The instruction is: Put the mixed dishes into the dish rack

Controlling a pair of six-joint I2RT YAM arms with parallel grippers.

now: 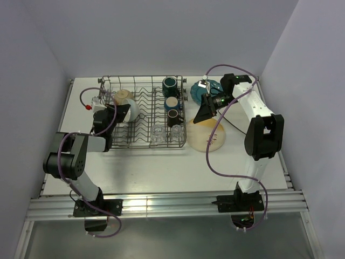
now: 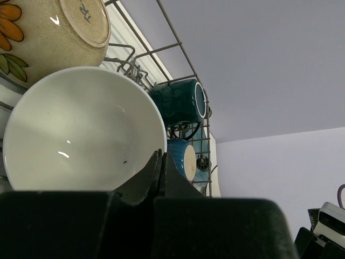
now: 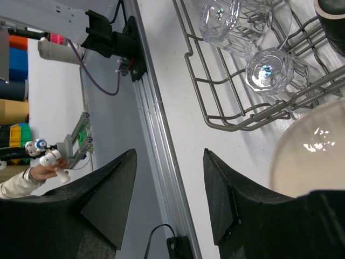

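In the wire dish rack point(image 1: 148, 144), a white bowl point(image 1: 133, 113) stands tilted on its side at the left, beside a beige flowered bowl point(image 1: 124, 95). My left gripper point(image 1: 128, 107) is shut; in the left wrist view its fingertips point(image 2: 158, 162) overlap the white bowl's right rim, and nothing shows between them. Whether they touch the rim I cannot tell. Over the cream plate point(image 1: 215, 135) at the rack's right, my right gripper point(image 1: 200, 117) hangs open and empty. A teal dish point(image 1: 199, 93) lies behind, partly hidden by the right arm.
The rack's right side holds a dark green mug point(image 1: 170, 85), a blue cup point(image 1: 171, 104), a dark mug point(image 1: 173, 117) and clear glasses point(image 1: 158, 134). Its middle rows are empty. Bare table point(image 1: 161, 170) lies in front.
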